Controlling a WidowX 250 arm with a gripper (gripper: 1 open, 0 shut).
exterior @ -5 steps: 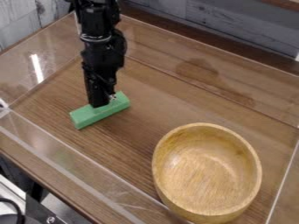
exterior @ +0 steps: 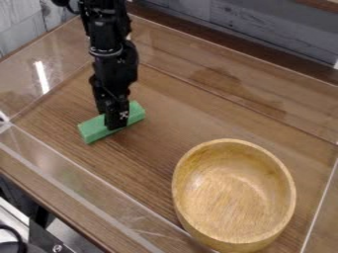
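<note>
My black gripper (exterior: pixel 114 111) reaches down from the top left onto a green rectangular block (exterior: pixel 95 131) lying on the wooden table. Its fingers are at the block's middle and appear shut on it, though the dark fingers partly hide the contact.
A large yellow oval bowl (exterior: pixel 232 193) sits at the lower right of the table (exterior: pixel 238 79). The back and middle of the table are clear. Cables and a dark area show beyond the table's left edge.
My gripper has moved down onto the green block over the last second. The block and bowl look unmoved.
</note>
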